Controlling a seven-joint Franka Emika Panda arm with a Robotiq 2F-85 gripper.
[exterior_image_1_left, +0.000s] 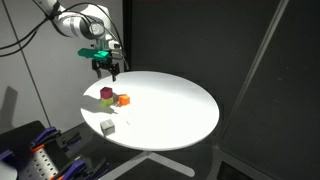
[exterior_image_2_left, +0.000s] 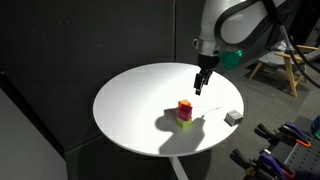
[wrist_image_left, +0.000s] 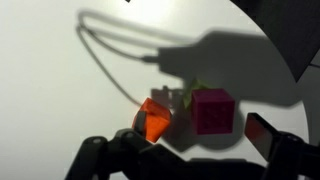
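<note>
Above the stacked blocks hangs my gripper (exterior_image_1_left: 106, 76), open and with nothing between its fingers. Below it a red block (exterior_image_1_left: 106, 92) rests on a green block (exterior_image_1_left: 106, 103) on the round white table. An orange block (exterior_image_1_left: 124, 99) lies on the tabletop beside this stack; exterior view 2 shows the orange block (exterior_image_2_left: 184, 103) partly hidden behind the red one. From the wrist view, the red block (wrist_image_left: 213, 111) lies between the open fingers, some way below them, with the orange block (wrist_image_left: 153, 120) to its left and only a sliver of green showing.
A pale grey block (exterior_image_1_left: 108, 127) stands apart near the table's edge. Much of the white table (exterior_image_1_left: 180, 105) is bare. Beyond the rim, the dark floor drops away.
</note>
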